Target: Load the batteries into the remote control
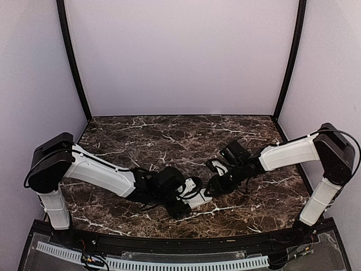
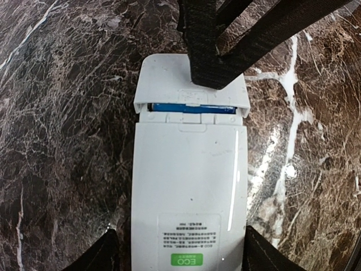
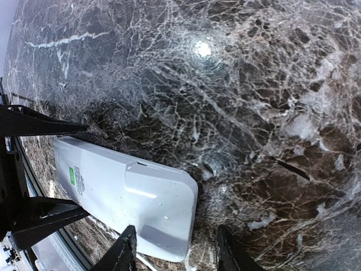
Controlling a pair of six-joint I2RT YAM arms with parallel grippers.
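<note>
The white remote control (image 2: 189, 175) lies back up on the dark marble table. My left gripper straddles its body; the right finger looks against the side, while a narrow gap shows at the left, so whether it grips cannot be told. At the far end sits the white battery cover (image 2: 163, 82), with a strip of blue battery (image 2: 169, 107) showing in the gap before the body. Above that cover reach dark fingers of my right gripper. These stand apart in the right wrist view, the cover end reaching between them without filling the gap.
Bare marble (image 1: 180, 135) stretches behind both arms. A white ridged strip (image 1: 186, 264) runs along the front beyond the black table edge (image 1: 169, 241). Both arms crowd close together around the remote.
</note>
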